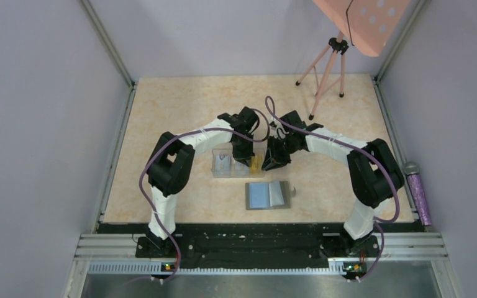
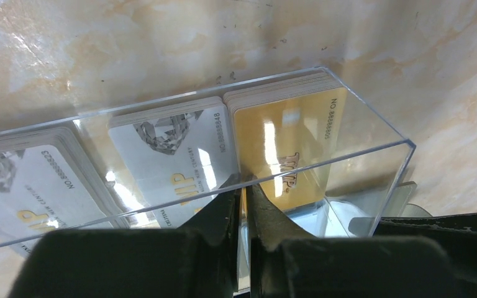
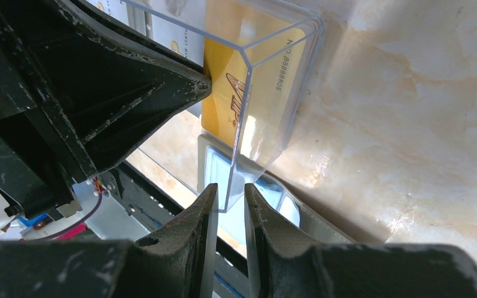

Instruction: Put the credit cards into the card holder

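A clear box (image 1: 239, 177) holds three stacks of cards side by side: white cards (image 1: 222, 163) on the left, more white cards (image 2: 161, 149) in the middle and gold cards (image 2: 289, 130) on the right. My left gripper points down at the seam between the middle and gold stacks, its fingers only narrowly open and no card visible between them. At the box's right front corner, my right gripper is shut on the clear wall. The card holder (image 1: 268, 195), grey with pale blue inside, lies spread on the table in front of the box.
The arms nearly meet above the box. Bare table (image 1: 180, 102) lies behind and to both sides. A pink tripod (image 1: 329, 74) stands at the back right, and a purple glittery cylinder (image 1: 418, 195) is beyond the right edge.
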